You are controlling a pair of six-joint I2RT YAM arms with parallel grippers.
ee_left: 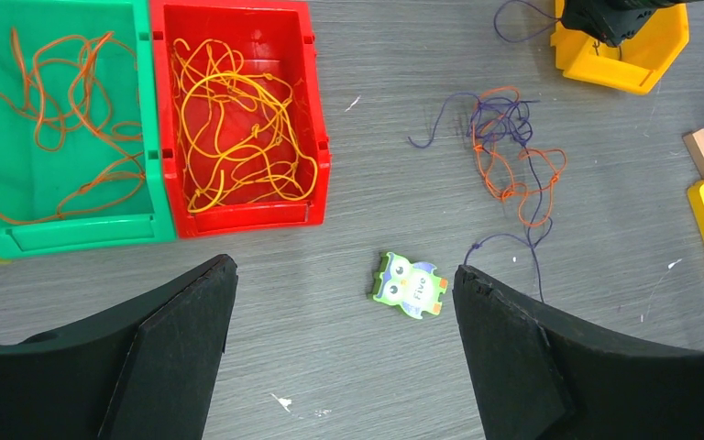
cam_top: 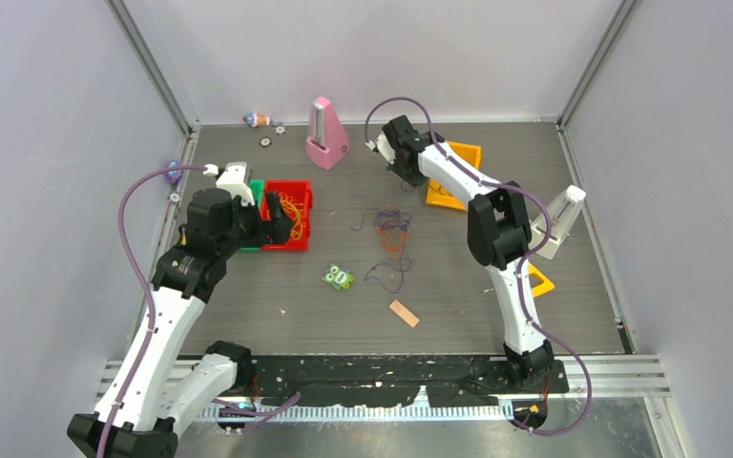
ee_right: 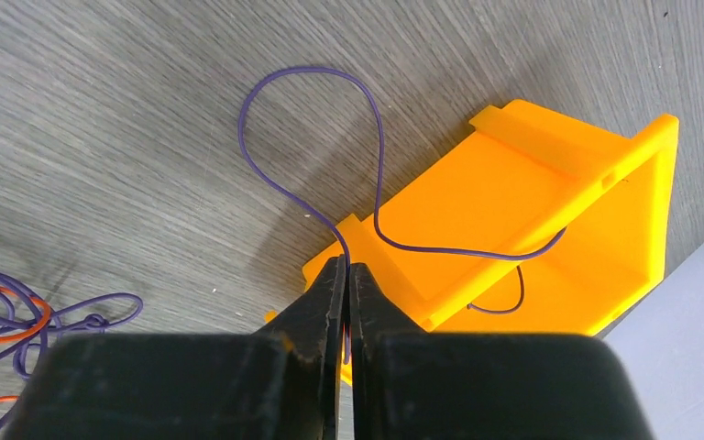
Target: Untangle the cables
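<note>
In the right wrist view, my right gripper is shut on a purple cable (ee_right: pixel 378 156) at the near wall of the yellow bin (ee_right: pixel 522 202). The cable loops out onto the table, and part of it lies over the rim and inside the bin. Mid-table, a tangle of purple cable (ee_left: pixel 504 119) and orange cable (ee_left: pixel 511 191) lies loose, with a purple tail running toward the front. My left gripper stands open above the table left of the tangle, nothing between its fingers.
A red bin (ee_left: pixel 319 174) holds yellow cable (ee_left: pixel 280 124); the green bin (ee_left: pixel 159 174) beside it holds orange cable (ee_left: pixel 82 110). An owl toy (ee_left: pixel 410 286), a wooden block (cam_top: pixel 404 313) and a pink metronome (cam_top: pixel 327 138) stand around the tangle.
</note>
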